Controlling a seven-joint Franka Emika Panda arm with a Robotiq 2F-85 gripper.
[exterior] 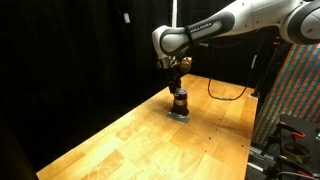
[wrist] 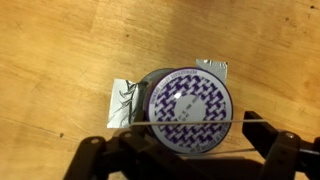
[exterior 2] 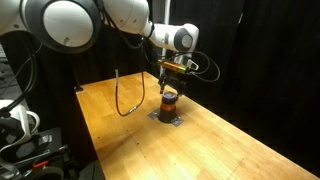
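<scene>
A dark cylinder with a reddish-brown band (exterior: 180, 103) stands upright on the wooden table, its base on silver tape (exterior: 179, 117). From above, in the wrist view, its round top (wrist: 190, 108) shows a purple and white zigzag pattern. My gripper is open over this top, one finger toward each side. A thin pale band (wrist: 200, 122) stretches between the fingers across the view. In the second exterior view the gripper (exterior 2: 173, 86) is just above the cylinder (exterior 2: 168, 107); whether they touch, I cannot tell.
The wooden table (exterior: 120, 145) is clear in front of and to the left of the cylinder. A dark cable (exterior 2: 123, 105) hangs from the arm. Black curtains (exterior: 70, 70) stand behind the table.
</scene>
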